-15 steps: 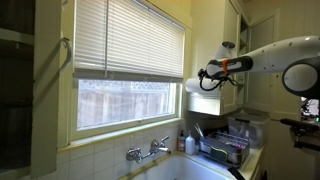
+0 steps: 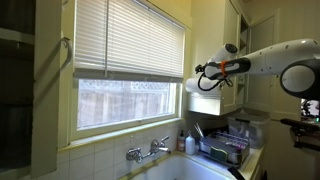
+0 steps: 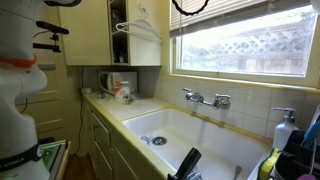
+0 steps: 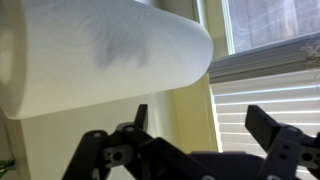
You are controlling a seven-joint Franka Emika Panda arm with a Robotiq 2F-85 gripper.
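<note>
A white paper roll (image 4: 115,50) fills the upper left of the wrist view, lying on its side at a slant. My gripper is open, its two dark fingers wide apart with nothing between them. The roll lies beyond the fingers in that view, and no contact with it shows. In exterior view 1 the white roll (image 2: 200,88) is beneath the wall cabinet beside the window, with my gripper (image 2: 202,73) just above it. Exterior view 2 does not show the roll.
The cabinet (image 2: 207,45) and the window blind (image 2: 130,40) border the space around the gripper. Below are a white sink (image 3: 195,135), a wall faucet (image 3: 207,99) and a dish rack (image 2: 222,148). Soap bottles (image 2: 190,143) stand behind the sink.
The arm and gripper have shifted slightly near the roll over the last second. The roll looks unmoved, and the rest of the kitchen is the same.
</note>
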